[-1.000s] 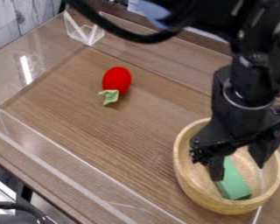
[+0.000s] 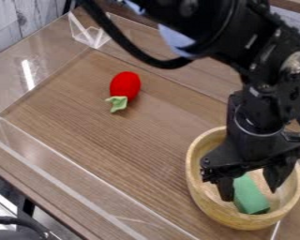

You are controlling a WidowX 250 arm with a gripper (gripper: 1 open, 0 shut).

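Observation:
My black gripper (image 2: 247, 167) is open, low over a pale yellow round bowl (image 2: 197, 192) at the right front of the wooden table. A green block (image 2: 250, 197) lies in the bowl, just below the fingertips. The fingers partly hide the bowl's inside.
A red object with a pale green top (image 2: 125, 88) lies left of centre toward the back. A clear plastic piece (image 2: 90, 30) is at the back left. The table's middle and left are bare except for the red object and the clear plastic piece. A dark cable arches from the arm across the top.
The arm and gripper have shifted slightly over the bowl, toward the left. The block, bowl and red object look unmoved.

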